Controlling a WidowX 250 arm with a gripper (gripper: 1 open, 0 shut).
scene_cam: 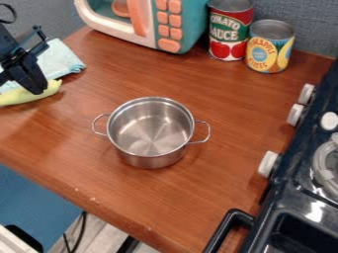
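My black gripper [22, 65] is at the far left edge, just above a yellow banana [30, 93] that lies beside a light blue cloth [61, 61]. Whether its fingers are open or shut on something is hard to tell. A steel pot [150, 132] with two handles stands empty in the middle of the wooden table [224, 119].
A toy microwave [145, 20] stands at the back, with a tomato sauce can [230, 32] and a yellow can [270, 49] beside it. A black toy stove [297, 198] fills the right side. The table's front-left edge drops to a blue floor.
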